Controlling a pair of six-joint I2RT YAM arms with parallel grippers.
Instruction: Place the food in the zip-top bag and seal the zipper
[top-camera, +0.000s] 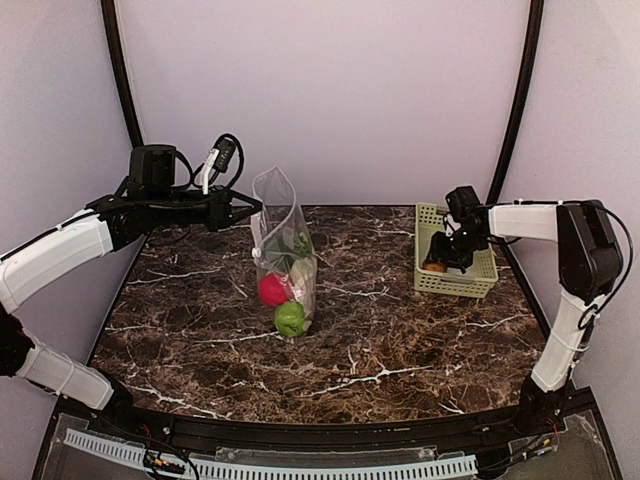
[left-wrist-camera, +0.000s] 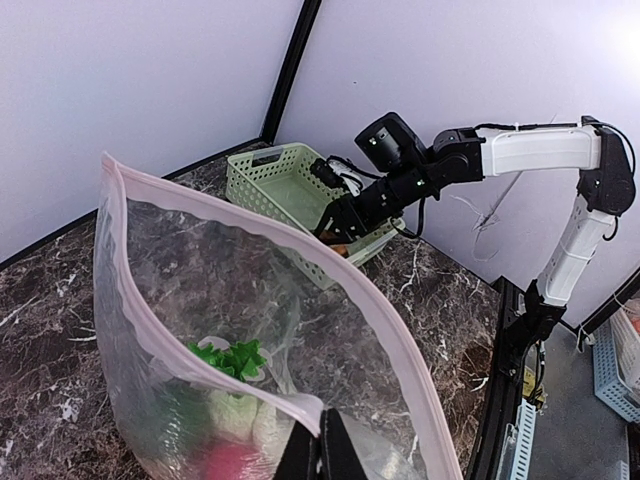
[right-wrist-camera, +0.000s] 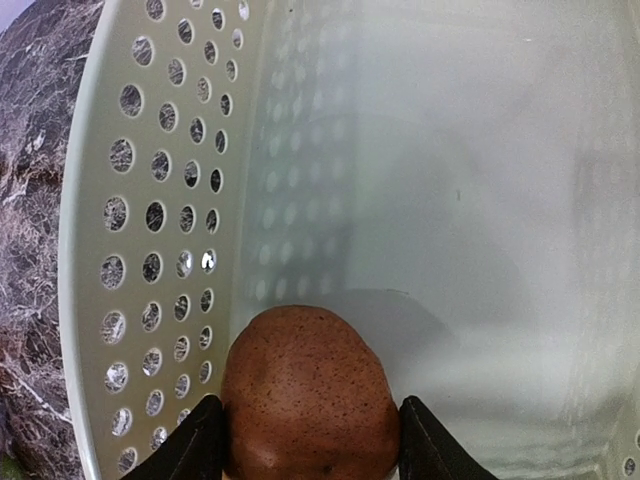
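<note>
The clear zip top bag (top-camera: 285, 230) stands upright left of centre, holding a red item (top-camera: 272, 289), a green pepper (top-camera: 290, 319) and pale, leafy produce (left-wrist-camera: 228, 358). My left gripper is shut on the bag's top edge, holding it up. In the green basket (top-camera: 452, 281), my right gripper is shut on a round brown food item (right-wrist-camera: 308, 380), seen close in the right wrist view beside the perforated wall.
The dark marble table (top-camera: 370, 350) is clear between bag and basket and across the front. Walls and black frame posts bound it at the back and sides.
</note>
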